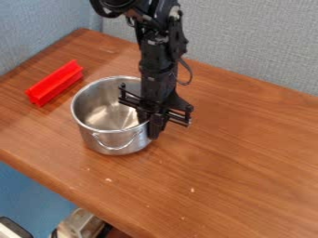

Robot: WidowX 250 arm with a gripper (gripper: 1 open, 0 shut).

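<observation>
A steel pot (102,130) with a wire handle stands on the wooden table (224,167), left of centre. My black gripper (152,128) reaches down from above at the pot's right side, its tips low against the rim and wall. It appears shut, though the arm and pot partly hide the tips, so whether anything thin is between them is unclear.
A red block (55,82) lies on the table to the left of the pot. The right half of the table is clear. The table's left front edge drops away, with a metal object (80,225) below it.
</observation>
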